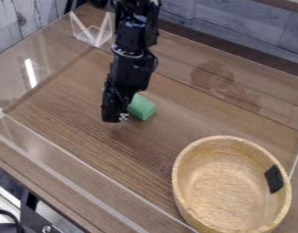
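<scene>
My black arm reaches down from the top centre, its gripper [115, 115] low over the wooden table, left of a small green block [141, 107]. The fingers look closed, with nothing visible between them. The block rests on the table just beside the gripper, partly behind it; whether they touch I cannot tell.
A large round tan container [231, 211] with a dark patch on its rim stands at the lower right. The bare table [78, 146] is clear to the left and front. Clear plastic brackets show at the upper left and left edge.
</scene>
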